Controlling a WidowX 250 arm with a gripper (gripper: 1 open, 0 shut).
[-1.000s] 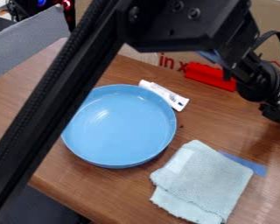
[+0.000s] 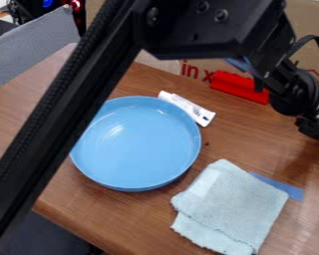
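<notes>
A light blue plate (image 2: 136, 139) lies on the wooden table (image 2: 229, 134). To its lower right is a folded pale blue cloth (image 2: 226, 207) with a flat blue strip (image 2: 285, 187) beside it. A small white packet (image 2: 186, 108) lies behind the plate, and a red object (image 2: 237, 87) sits farther back. My black arm crosses the top and left of the view. Its wrist is at the right edge; the gripper's fingers are out of frame or hidden.
A cardboard box stands at the back. A grey surface is at the upper left, beyond the table. The middle right of the table is clear, and the table's front edge runs along the lower left.
</notes>
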